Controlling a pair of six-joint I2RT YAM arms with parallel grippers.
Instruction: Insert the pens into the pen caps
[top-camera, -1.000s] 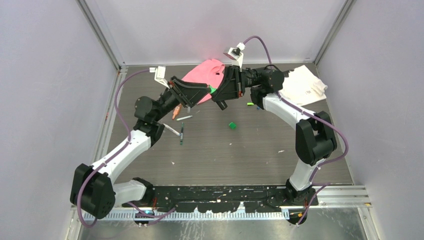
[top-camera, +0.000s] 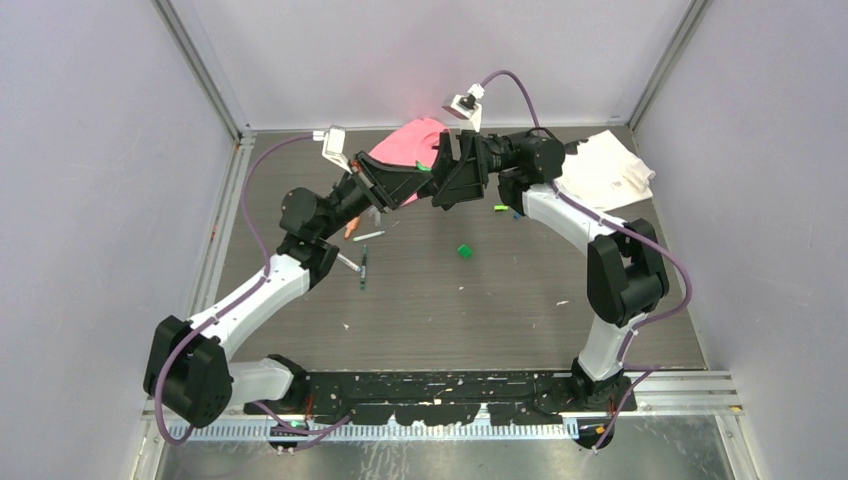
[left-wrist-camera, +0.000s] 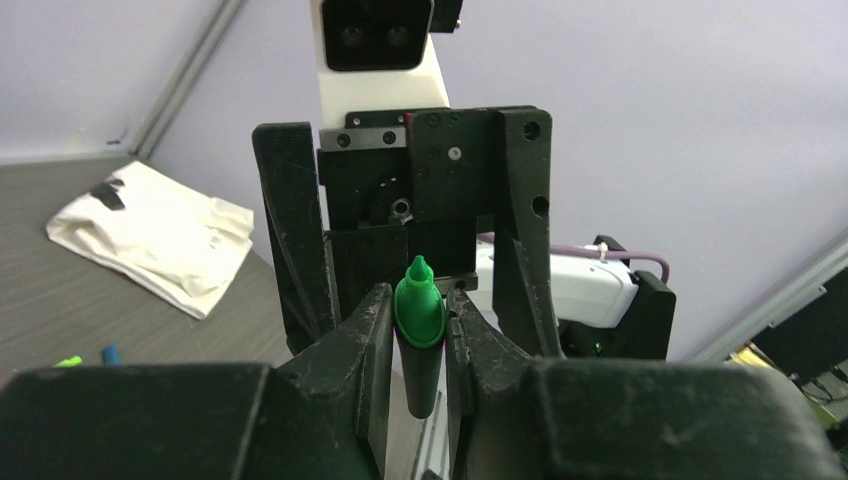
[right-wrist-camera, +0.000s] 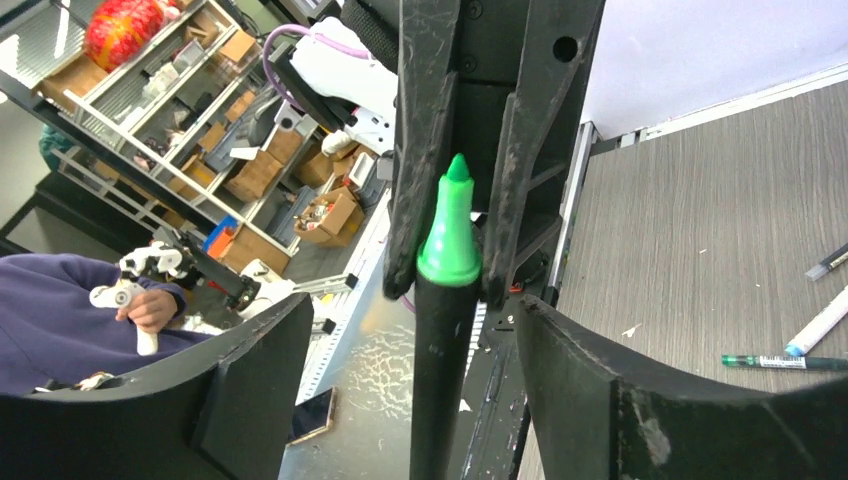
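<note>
A black pen with a green tip (right-wrist-camera: 448, 235) stands upright in the air where both grippers meet, high over the table. My left gripper is shut on it at the green part. My right gripper (top-camera: 445, 175) faces it with its fingers parted on either side of the pen, apart from it in the right wrist view. On the table lie a green-and-black pen (right-wrist-camera: 785, 362), a white pen (right-wrist-camera: 815, 325) and a dark pen (right-wrist-camera: 826, 262).
A pink cloth (top-camera: 405, 140) lies at the back, a white cloth (top-camera: 610, 170) at the back right. A small green block (top-camera: 465, 251) sits mid-table. The front of the table is clear.
My right gripper has opened around the pen, and its fingers now stand parted. My left arm has shifted slightly to the right.
</note>
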